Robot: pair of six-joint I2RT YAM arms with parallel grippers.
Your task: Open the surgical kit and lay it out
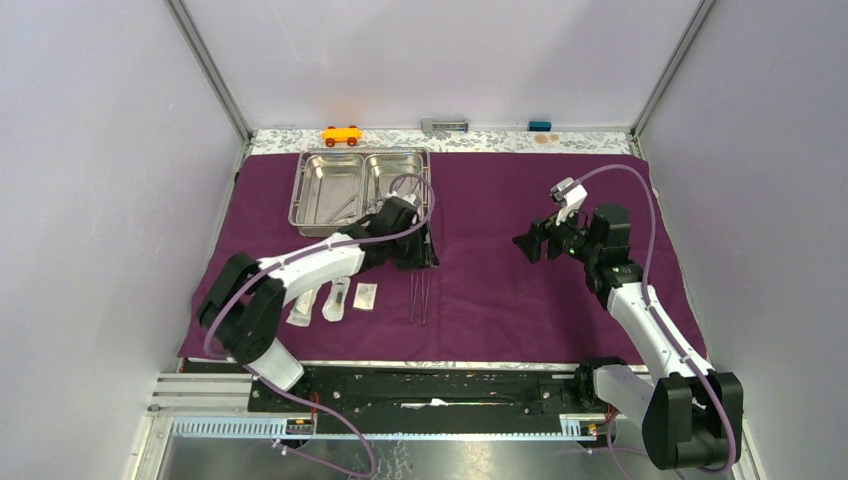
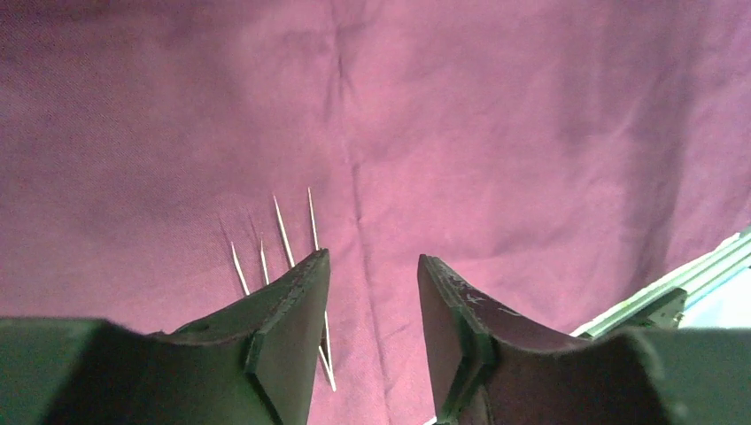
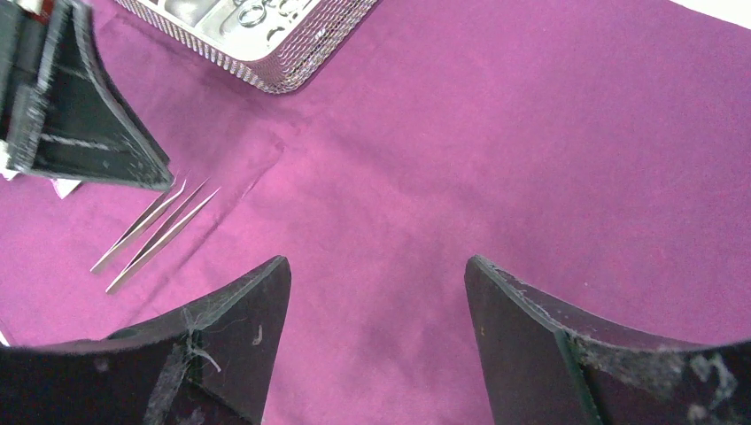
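Note:
Two pairs of thin metal tweezers (image 1: 425, 300) lie side by side on the purple cloth; they show again in the right wrist view as slim tweezers (image 3: 164, 239). Over their far end stands my left gripper (image 1: 430, 262), open. In its wrist view the tweezers (image 2: 313, 217) are left of the gap, partly behind one finger, and only cloth shows between the fingertips. A metal tray (image 1: 330, 188) with two compartments holds scissors-like instruments (image 3: 252, 15). Well to the right, above bare cloth, my right gripper (image 1: 527, 246) is open and empty.
Several packaged items, among them a clear pack (image 1: 337, 299) and a small square packet (image 1: 365, 296), lie left of the tweezers. A yellow toy car (image 1: 342, 135) stands behind the tray. The cloth's middle and right are bare.

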